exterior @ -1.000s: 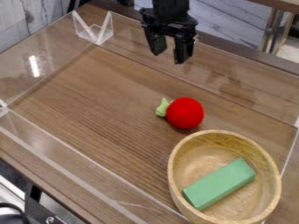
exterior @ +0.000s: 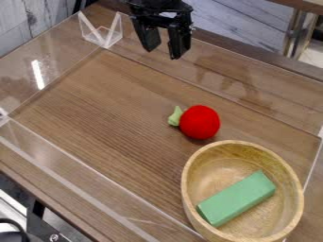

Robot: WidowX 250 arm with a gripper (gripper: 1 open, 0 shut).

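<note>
My dark gripper (exterior: 161, 40) hangs at the top middle of the camera view, over the back of the wooden table, with its fingers apart. A red round object with a green top (exterior: 199, 122), like a tomato or strawberry, lies right of the table's middle, well below the gripper and apart from it. A yellow bowl (exterior: 202, 178) at the lower right holds a green block (exterior: 236, 198).
The wooden table (exterior: 94, 128) is mostly bare on the left and middle. A clear plastic piece (exterior: 98, 28) stands at the back left. The table's edge runs along the lower left.
The gripper has shifted slightly toward the left since about a second ago. The red object, bowl and green block have not moved.
</note>
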